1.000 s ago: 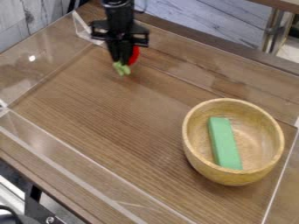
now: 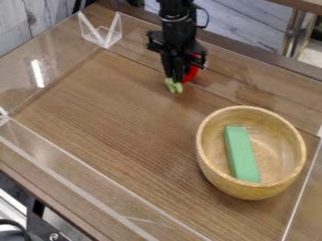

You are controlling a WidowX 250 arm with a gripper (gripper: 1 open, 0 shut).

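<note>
My black gripper (image 2: pixel 178 64) is near the top middle, shut on a small object with a red part (image 2: pixel 194 74) and a light green part (image 2: pixel 175 86), held over the wooden table (image 2: pixel 113 132). The gripper's fingers partly hide the object, so its shape is unclear.
A wooden bowl (image 2: pixel 280 147) with a green block (image 2: pixel 240 154) in it sits at the right. A clear plastic container (image 2: pixel 101 28) stands at the upper left. A wooden ledge (image 2: pixel 296 4) edges the top right. The table's middle and left are clear.
My gripper has moved right and somewhat down across the view, from the upper left toward the bowl's side, carrying the red and green object with it.
</note>
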